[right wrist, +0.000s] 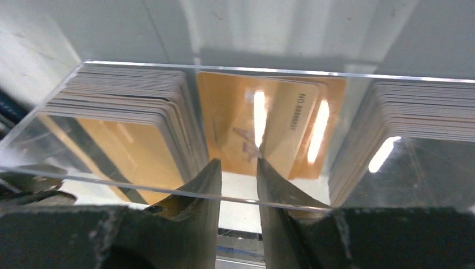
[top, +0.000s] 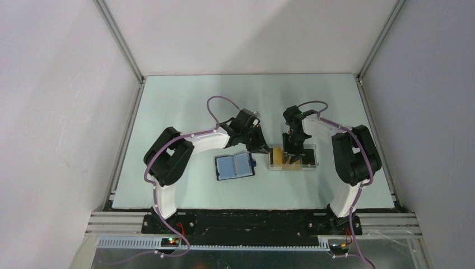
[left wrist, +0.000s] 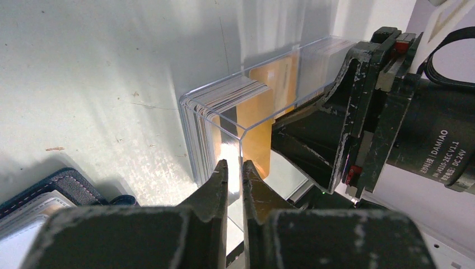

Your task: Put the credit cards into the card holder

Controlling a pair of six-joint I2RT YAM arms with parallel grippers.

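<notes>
A clear acrylic box point(left wrist: 199, 95) holds stacks of cards point(right wrist: 134, 145) at both sides and gold cards point(right wrist: 241, 123) lying in its middle. My left gripper is shut on the box's near end corner. My right gripper reaches down into the box at the middle, its fingers slightly apart below the gold cards, with no card clearly between them. The open card holder point(top: 233, 166), dark blue with clear sleeves, lies left of the box; its corner shows in the left wrist view.
The white table point(top: 185, 101) is clear behind the arms and in front of the box. White walls stand on both sides and at the back.
</notes>
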